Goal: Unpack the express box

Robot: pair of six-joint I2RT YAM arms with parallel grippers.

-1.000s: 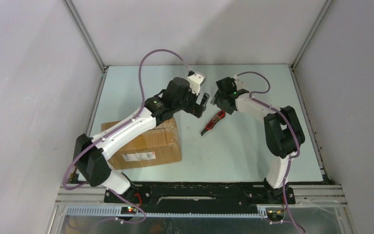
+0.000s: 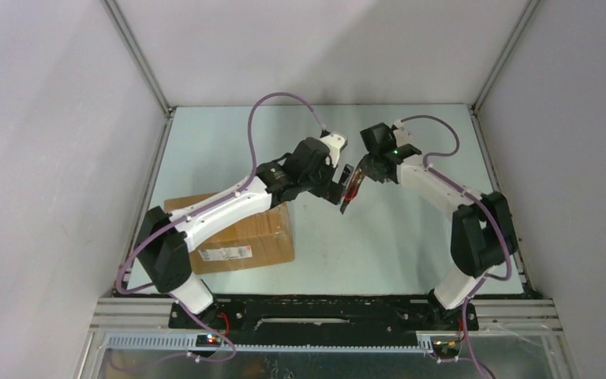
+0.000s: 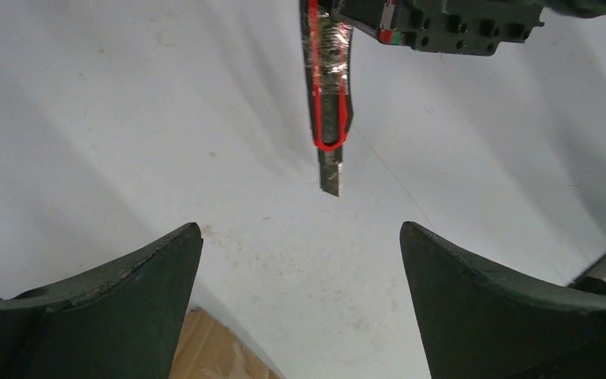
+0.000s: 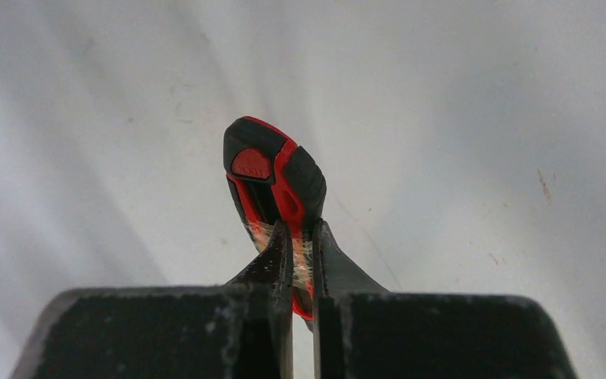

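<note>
A red and black box cutter point(image 2: 353, 186) with its blade out is gripped across its middle by my right gripper, which is shut on it. In the left wrist view the cutter point(image 3: 331, 103) shows beyond my left gripper's fingertips, its blade directed toward them. My left gripper point(image 2: 338, 185) stands open, nothing between its fingers, close to the cutter on its left. The brown cardboard box point(image 2: 256, 241) sits at the left of the table, partly covered by my left arm. Its taped side and white label face the front.
The pale table point(image 2: 379, 245) is bare in the middle, right and front. White walls close off the sides and back. Purple cables loop along both arms.
My right gripper has shut on the cutter, which lay on the table before, and both have shifted right. The left gripper has moved slightly right and toward the front. The box has not moved.
</note>
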